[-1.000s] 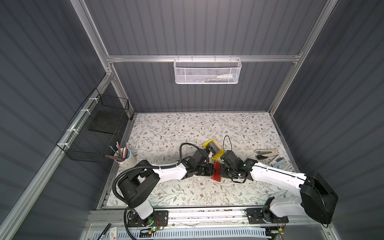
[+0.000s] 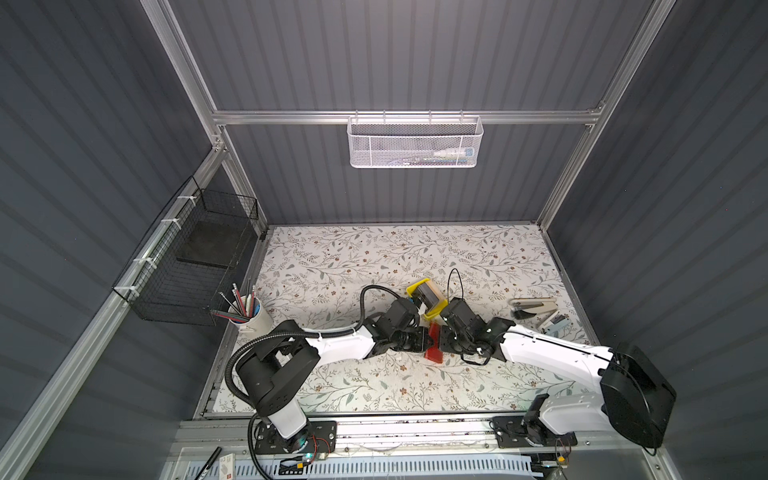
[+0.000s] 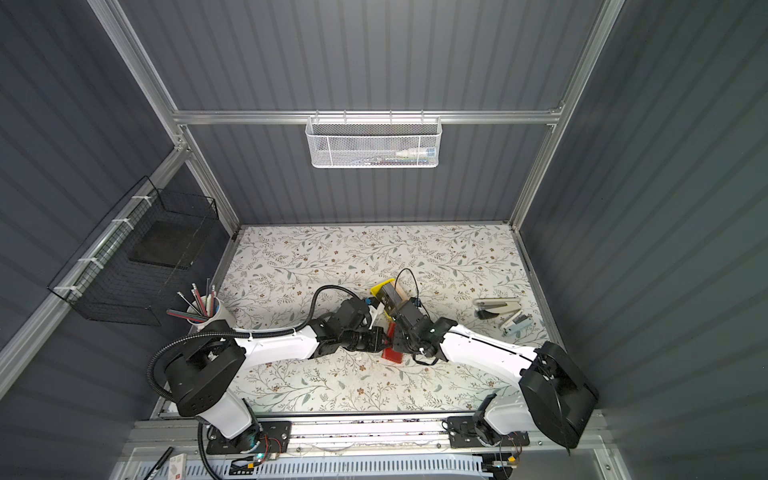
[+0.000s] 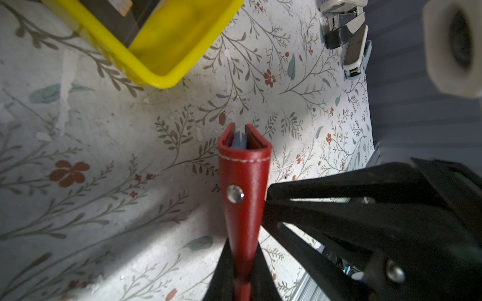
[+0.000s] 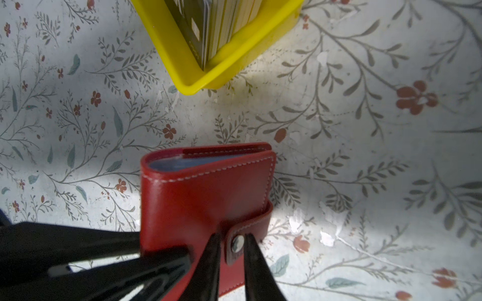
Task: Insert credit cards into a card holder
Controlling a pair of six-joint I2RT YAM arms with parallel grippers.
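A red card holder stands upright over the table, closed by a strap with a silver snap. Its open top faces up and shows clear sleeves inside. My left gripper is shut on the holder, one finger on each face. From the strap side, my right gripper has its fingertips spread slightly apart around the snap; contact with the strap is hard to tell. Behind the holder, a yellow tray contains a row of upright cards. Both arms partly cover the holder in the top views.
Staplers and similar stationery lie at the right of the table. A cup of pens stands at the left. A black wire basket and a white mesh basket hang on the frame. The back of the table is clear.
My right gripper has shifted very slightly toward the holder. The left gripper, holder and tray look unmoved.
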